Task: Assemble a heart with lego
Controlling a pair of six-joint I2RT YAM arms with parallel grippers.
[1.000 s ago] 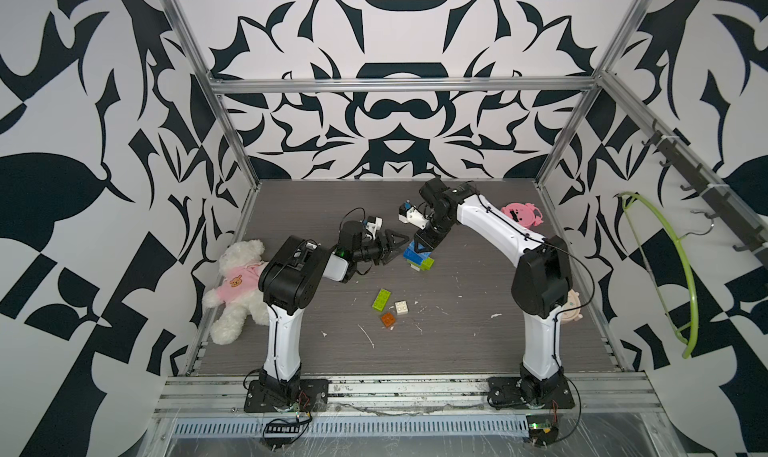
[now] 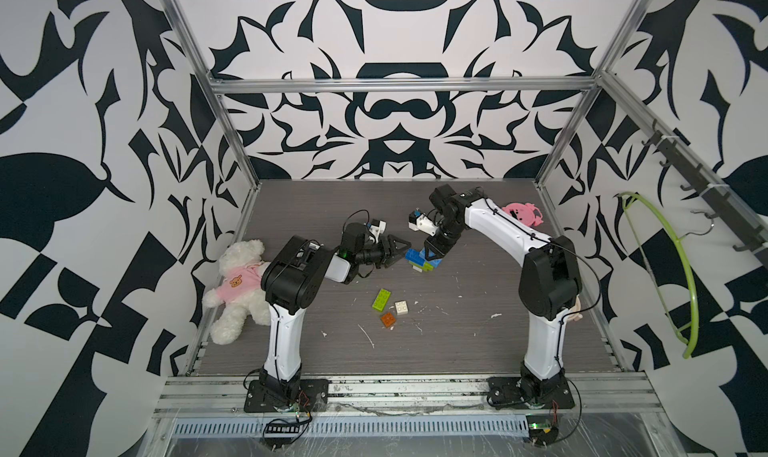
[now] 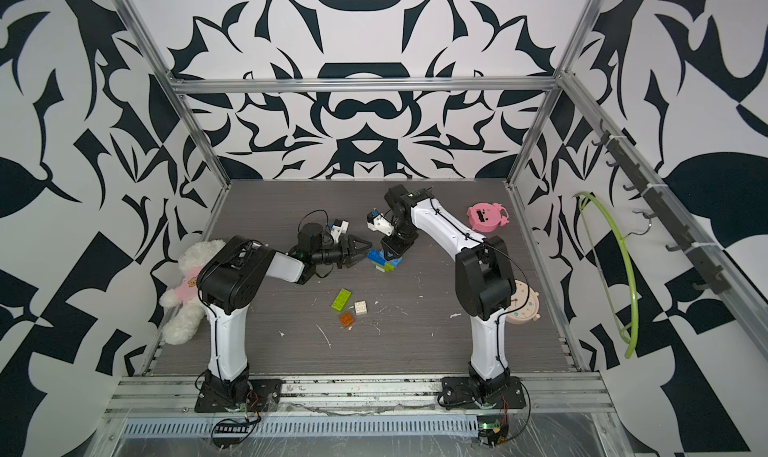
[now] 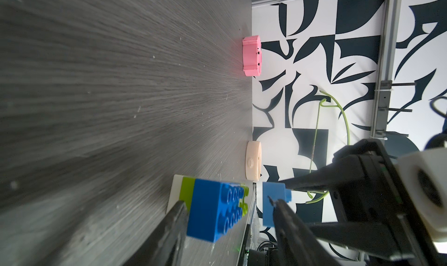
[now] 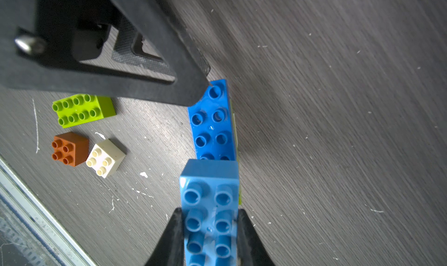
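A low stack stands on the table: a dark blue brick [image 4: 202, 209] lies over a lime green layer [image 4: 186, 191], with a cream one [image 4: 175, 191] lowest. In the left wrist view it shows between the parted fingers of my left gripper; whether they touch it, I cannot tell. My right gripper is shut on a light blue brick [image 5: 209, 170], studs toward its camera. That brick hangs above the stack and hides part of it in the right wrist view. In the left wrist view a clear gap separates the light blue brick [image 4: 273, 203] from the dark blue studs.
Loose on the table in front are a lime green brick [image 2: 381, 299], a white brick [image 2: 401, 306] and an orange-brown brick [image 2: 388, 319]. A white teddy [image 2: 240, 293] sits left. A pink toy [image 3: 487, 216] and a beige one [image 3: 524, 303] lie right. The table's back left is clear.
My right gripper has shifted rightward, carrying the light blue brick along over the stack. The left gripper has crept slightly right. The loose bricks have stayed put.
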